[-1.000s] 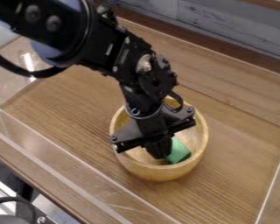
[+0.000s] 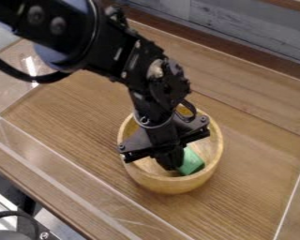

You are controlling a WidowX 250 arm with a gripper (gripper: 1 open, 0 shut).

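A black arm reaches down from the upper left, and its gripper [image 2: 172, 157] is inside a light yellow-tan bowl [image 2: 180, 185] on the wooden table. A green object [image 2: 190, 164] lies in the bowl just right of the fingertips, partly covered by the gripper. The fingers look close together. The gripper hides much of the bowl's inside, and whether anything is between the fingertips is not visible.
The wooden table [image 2: 65, 122] is clear to the left, behind and to the right of the bowl. A grey plank wall [image 2: 209, 33] runs along the back. Cables and metal parts sit beyond the table's lower-left edge.
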